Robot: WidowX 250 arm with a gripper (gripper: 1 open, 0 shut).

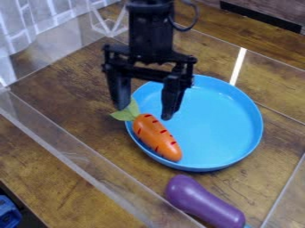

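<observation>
My black gripper (144, 93) hangs over the left part of a blue plate (226, 134), open, its two fingers spread just above an orange toy carrot (156, 139) with green leaves. The carrot lies on the plate's left side, its leaves partly behind the gripper. A purple toy eggplant (202, 199) lies on the wooden table below the plate, at the bottom right.
The wooden table (66, 98) is free to the left of the plate. Clear plastic walls edge the workspace at the left and lower left, and a small blue object (6, 214) shows at the bottom-left corner.
</observation>
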